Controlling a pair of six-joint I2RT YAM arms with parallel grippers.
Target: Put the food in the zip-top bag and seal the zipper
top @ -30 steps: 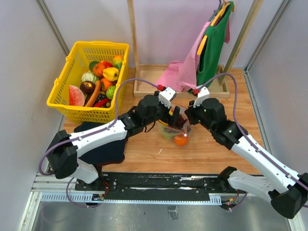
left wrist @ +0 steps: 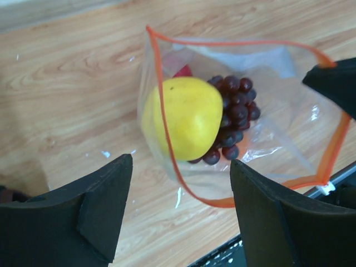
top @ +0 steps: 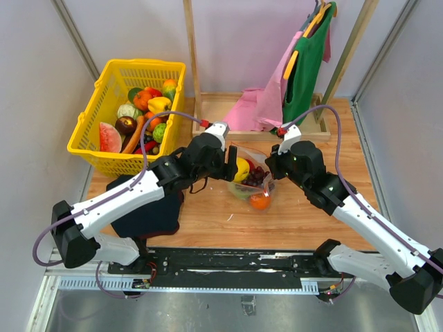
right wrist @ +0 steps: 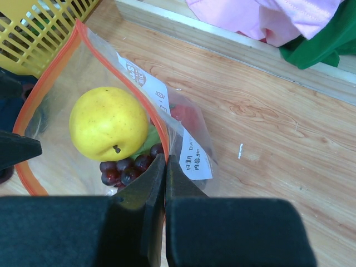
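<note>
The clear zip top bag (left wrist: 261, 142) with an orange-red rim stands mouth-up between my arms, its mouth spread wide. Inside it are a yellow fruit (left wrist: 192, 117), dark grapes (right wrist: 130, 171) and something red; an orange (top: 260, 201) shows low through the plastic. My right gripper is shut on the rim, which runs in between its fingertips. Over the bag's left side, my left gripper is open, its fingers apart. Nothing is gripped there, and the rim's near-left stretch shows beyond the gap.
A yellow basket (top: 104, 160) of produce stands at the back left. Dark folded cloth (top: 149, 216) lies under my left arm. Behind the bag is a wooden rack (top: 214, 107) with pink and green garments (top: 302, 79). Bare table (top: 325, 214) lies to the right.
My left gripper has backed off to the left from over the bag's mouth, uncovering the yellow fruit and grapes in the top view. The right arm and bag have stayed about put.
</note>
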